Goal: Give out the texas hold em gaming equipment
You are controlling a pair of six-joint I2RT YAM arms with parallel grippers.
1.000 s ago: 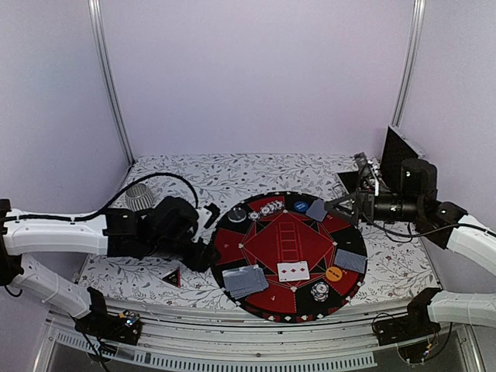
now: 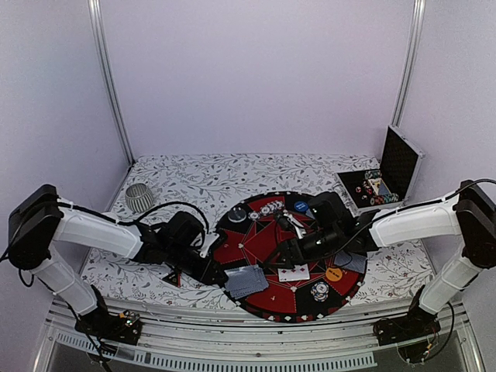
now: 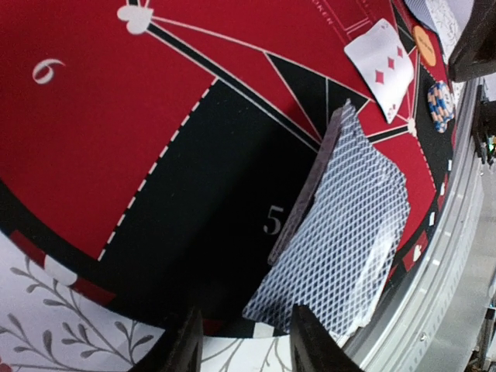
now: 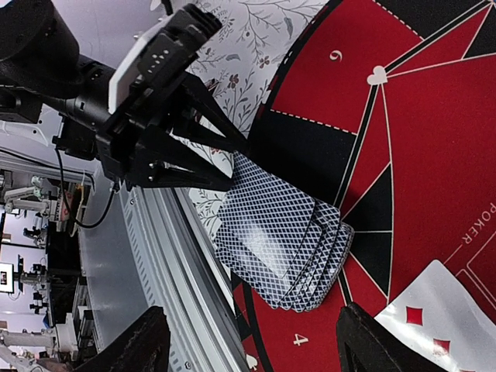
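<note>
A blue-backed pile of cards (image 3: pixel 333 240) lies near the front left edge of the round red-and-black poker mat (image 2: pixel 263 302). My left gripper is low at that pile's left end, fingers apart with nothing seen held. My right gripper hovers to the pile's right, above face-up diamond cards (image 4: pixel 434 310), its fingers spread and empty. The chip stack (image 2: pixel 319 291), orange dealer disc (image 2: pixel 334 274) and another card pile (image 2: pixel 350 262) lie on the mat's right side.
An open chip case (image 2: pixel 376 186) stands at the back right, and a woven cup (image 2: pixel 139 197) at the left. The back of the table is mostly clear. The table's front edge is close to both grippers.
My right gripper has swung from the upper right toward the front middle of the mat. My left gripper has moved forward and down toward the left card pile.
</note>
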